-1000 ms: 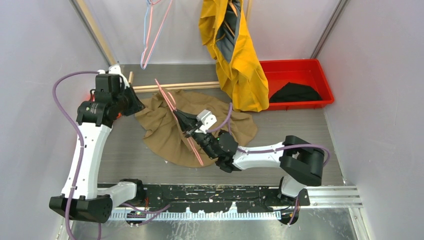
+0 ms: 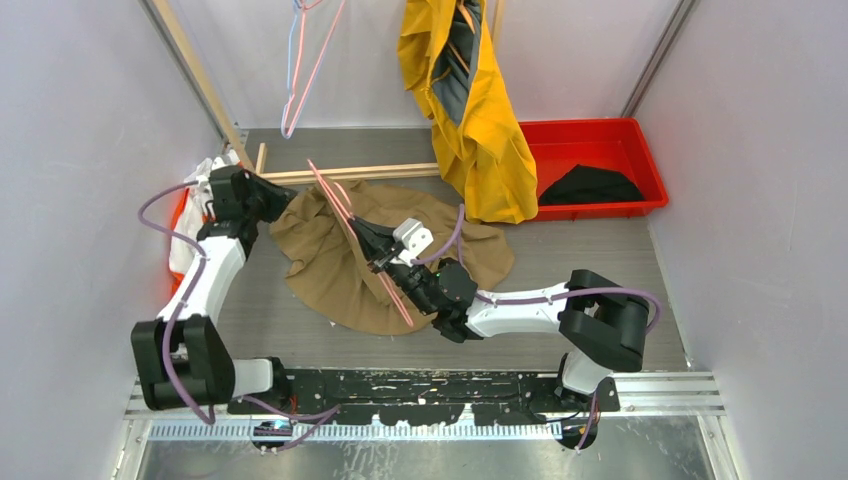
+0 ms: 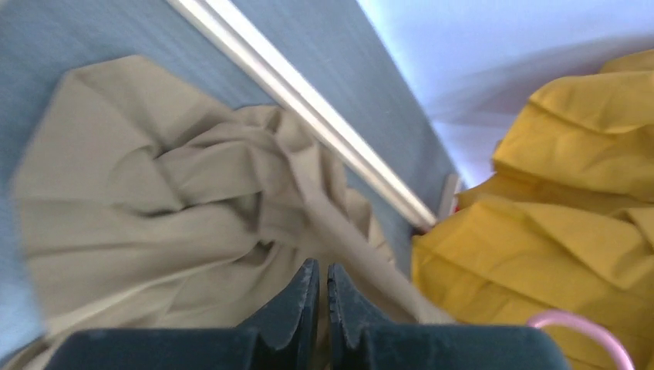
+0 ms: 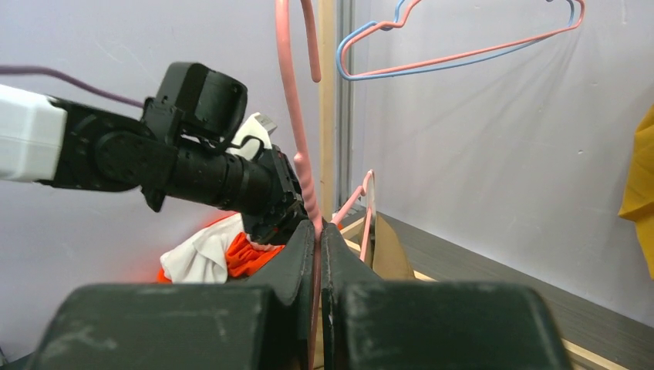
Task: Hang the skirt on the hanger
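The brown skirt [image 2: 330,290] lies crumpled on the grey floor in the top view and fills much of the left wrist view [image 3: 131,216]. My right gripper [image 2: 355,222] is shut on a pink hanger [image 4: 301,166], which stands at a slant over the skirt, with brown fabric beside its far part. My left gripper [image 2: 283,197] is at the skirt's upper left edge; in the left wrist view its fingertips [image 3: 307,281] are close together over the fabric, and how far apart they are is unclear.
A yellow garment [image 2: 470,170] hangs at the back centre, next to a red bin [image 2: 600,210] with dark cloth. Pink and blue hangers hang at the back left. Wooden bars [image 2: 370,172] lie behind the skirt; white and orange cloth [image 4: 193,258] sits at the left wall.
My left arm has swung toward the skirt, its gripper moving a little to the right. The right arm and the skirt look almost unchanged.
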